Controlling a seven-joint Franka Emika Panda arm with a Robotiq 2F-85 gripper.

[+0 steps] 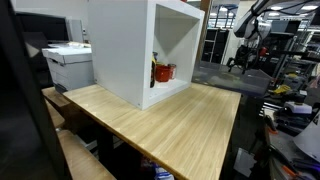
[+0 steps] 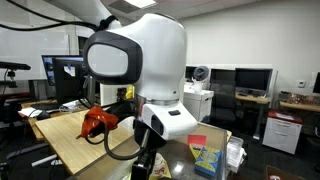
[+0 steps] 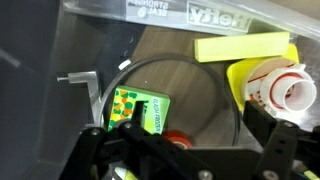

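My gripper is open over a bin, its dark fingers wide apart at the bottom of the wrist view with nothing held between them. Below lie a green-and-orange box (image 3: 140,107), a yellow box (image 3: 242,47), and a red-and-white cup-like item (image 3: 287,91) on something yellow. A round red object (image 3: 179,138) shows partly between the fingers. A black cable (image 3: 160,57) curves around the middle. In exterior view 1 the gripper (image 1: 239,67) is small at the far right; in exterior view 2 the white arm hides much of the scene.
The bin's clear wall (image 3: 180,14) runs along the top of the wrist view. A wooden table (image 1: 165,123) bears a white open shelf (image 1: 125,50) with a red container (image 1: 162,73) inside. Much of the tabletop is clear. A blue-and-yellow box (image 2: 207,160) stands beside the arm.
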